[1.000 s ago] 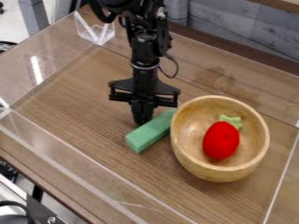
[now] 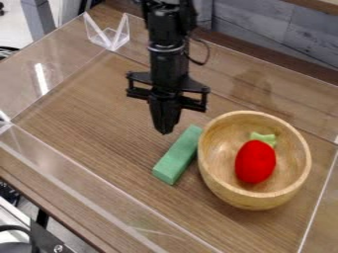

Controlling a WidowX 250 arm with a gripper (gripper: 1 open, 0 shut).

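Observation:
My black gripper (image 2: pixel 166 121) hangs above the wooden table, shut, with nothing visible between its fingers. Below it and a little right, a green block (image 2: pixel 177 155) lies on the table, its long side pointing toward the lower left. Right of the block, touching or very close, is a wooden bowl (image 2: pixel 271 199) holding a red object (image 2: pixel 255 163) and a small green piece (image 2: pixel 262 137).
Clear plastic pieces (image 2: pixel 109 32) lie at the back left edge, with cables at the far left. The table's left and middle (image 2: pixel 79 138) are bare. A wooden board runs along the back right.
The gripper has risen away from the green block, toward the back of the table. The block now shows clear of the gripper.

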